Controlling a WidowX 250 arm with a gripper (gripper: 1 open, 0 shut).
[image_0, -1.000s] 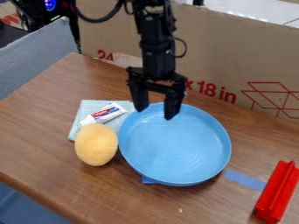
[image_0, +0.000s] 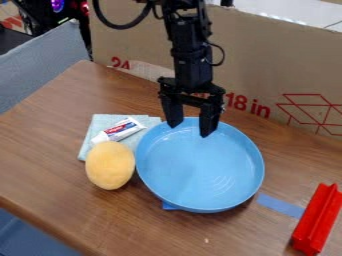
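Note:
My black gripper (image_0: 190, 118) stands open over the back rim of a round blue plate (image_0: 201, 170), with nothing seen between its fingers. A white toothpaste tube (image_0: 118, 130) lies on a folded light-blue cloth (image_0: 98, 141) left of the plate. A yellow rounded object (image_0: 110, 166) sits in front of the cloth, beside the plate's left side. A red elongated object (image_0: 315, 218) lies at the table's right.
A cardboard box (image_0: 267, 75) stands along the back of the wooden table (image_0: 54, 160). Blue tape strips show by the plate. The left part of the table is clear; a grey padded edge borders it.
The gripper has moved slightly to the right over the last second. The objects on the table have not visibly moved.

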